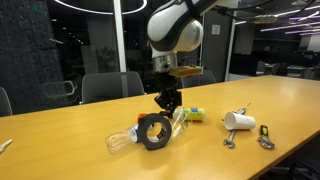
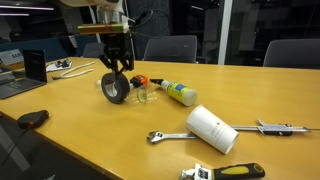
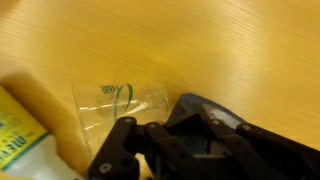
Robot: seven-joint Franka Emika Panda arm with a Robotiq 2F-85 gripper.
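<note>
My gripper [image 1: 170,106] is shut on a black roll of tape [image 1: 155,132], which hangs on edge with its hole facing the exterior view 1 camera. In exterior view 2 the roll [image 2: 115,88] is below the fingers; whether it touches the table is unclear. The wrist view shows part of the dark roll [image 3: 215,108] at the fingers, its remainder hidden by the gripper. Close beside it is a clear container [image 3: 112,100] with a green mark.
A yellow bottle [image 2: 180,93] lies behind, near an orange-and-black object [image 2: 146,80]. A white cup [image 2: 211,130] on its side, a wrench [image 2: 170,136] and a yellow-black tool [image 2: 228,172] lie to the right. The table's left part [image 1: 60,140] is mostly clear in exterior view 1.
</note>
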